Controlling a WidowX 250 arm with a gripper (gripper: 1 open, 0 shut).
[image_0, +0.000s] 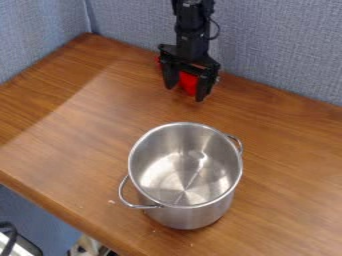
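My black gripper (186, 72) hangs at the back of the wooden table, its fingers open around a red object (189, 81) that is mostly hidden behind them. I cannot tell whether the fingers touch it. A large steel pot (183, 170) with two wire handles stands in the front middle of the table, well apart from the gripper.
The wooden table (60, 120) is bare to the left and right of the pot. A grey padded wall (281, 50) runs close behind the gripper. Dark cables lie off the table at the lower left corner.
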